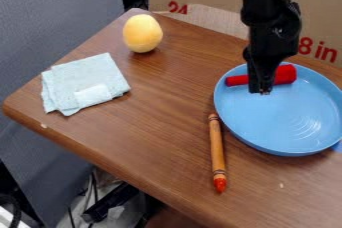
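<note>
My black gripper (261, 80) is over the back part of a blue plate (283, 124), at a red cylinder (235, 80) lying there; its fingers hide part of the cylinder, and whether they are shut on it I cannot tell. An orange crayon (217, 153) with a red tip lies on the table beside the plate's left side.
A yellow egg-shaped object (143, 33) stands at the back left of the wooden table (134, 142). A folded pale cloth (84, 83) lies at the left. The middle of the table is clear. A cardboard box (321, 12) stands behind.
</note>
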